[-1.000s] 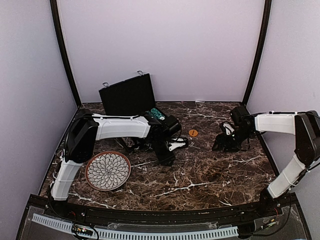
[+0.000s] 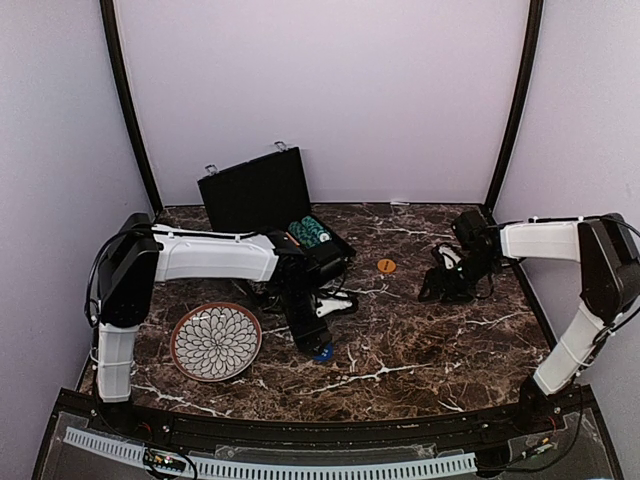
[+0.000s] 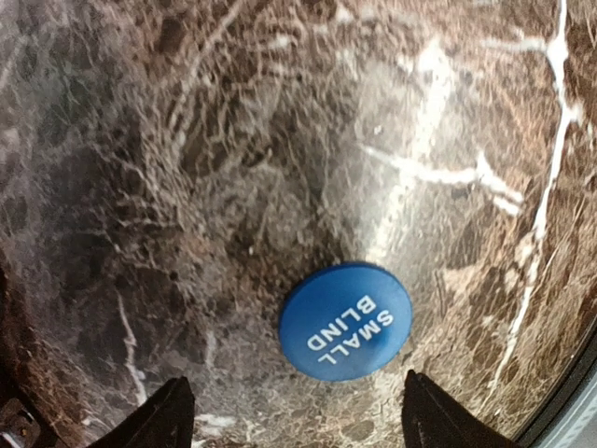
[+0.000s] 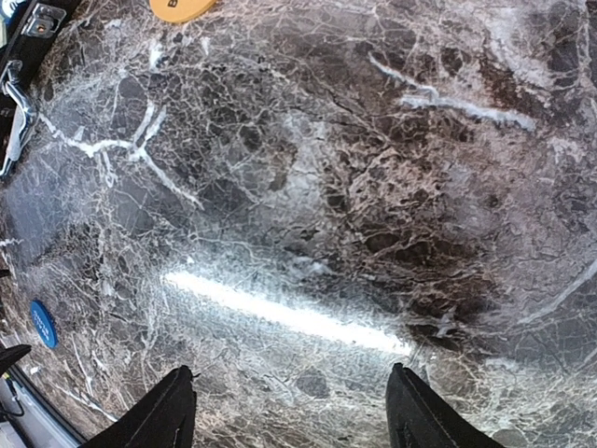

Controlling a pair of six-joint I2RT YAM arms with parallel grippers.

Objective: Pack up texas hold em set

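A blue disc (image 3: 345, 322) lettered "SMALL BLIND" lies flat on the marbled table. My left gripper is open above it, nothing between its fingers, and the disc shows just beyond the fingertips. From the top, that disc (image 2: 325, 354) peeks out beside the left hand. At the back left stands the black case, its lid (image 2: 255, 190) raised and rows of green chips (image 2: 310, 231) inside; the left arm hides part of it. An orange disc (image 2: 386, 266) lies right of the case. My right gripper hangs open and empty over bare table.
A white plate (image 2: 215, 341) with a petal pattern and reddish rim sits at the front left, below the left forearm. The middle and front right of the table (image 2: 430, 365) are clear. Walls close in the sides and back.
My left gripper has moved left and toward the front, and the blue disc, hidden before, now partly shows. The right gripper shifted slightly left. The orange disc, the case and the plate stayed put.
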